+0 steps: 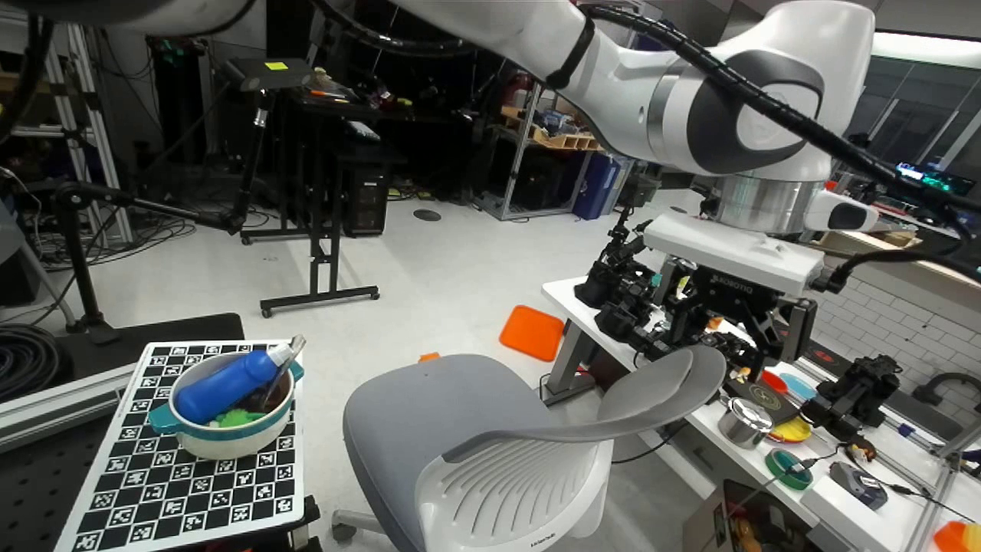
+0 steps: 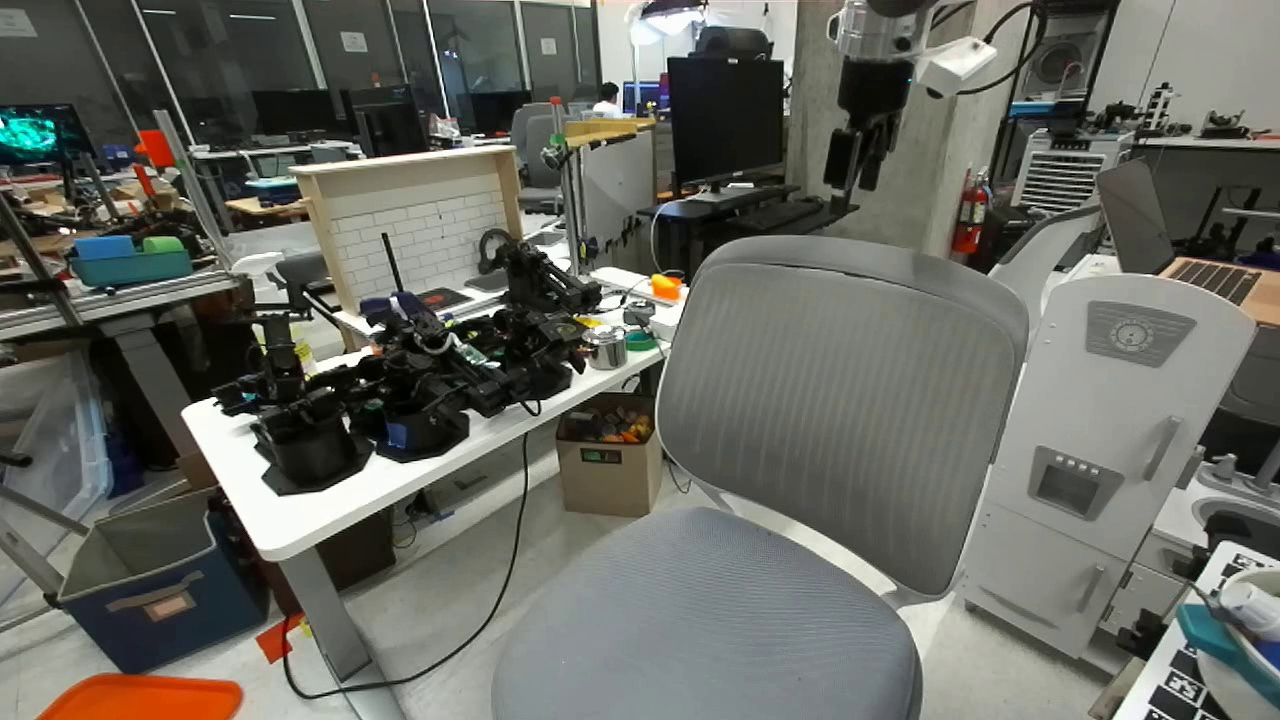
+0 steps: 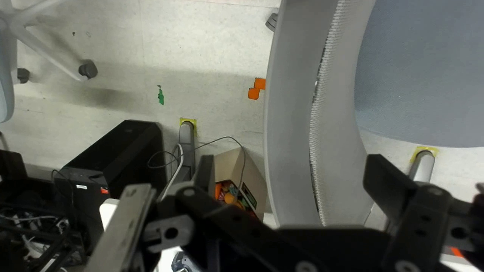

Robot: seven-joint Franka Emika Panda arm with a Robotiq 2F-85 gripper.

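My gripper (image 1: 738, 333) is open and points downward near the chair's backrest and the white table in the first exterior view. Seen from the second exterior view, the gripper (image 2: 854, 174) hangs above the top edge of the grey office chair (image 2: 846, 396). From the wrist, the backrest (image 3: 295, 113) runs below and between the spread fingers, and nothing is held. A cream pot (image 1: 225, 445) with teal handles sits far off on a checkered board (image 1: 147, 501). Inside it lie a blue bottle (image 1: 224, 386) and a green item (image 1: 237, 418).
Black robot arms, a steel pot (image 1: 745, 420) and dishes crowd the white table (image 2: 288, 516). A cardboard box (image 2: 609, 474) of toys stands beneath it. Orange mat (image 1: 533, 333) on the floor. A grey office chair stands between the board and the table.
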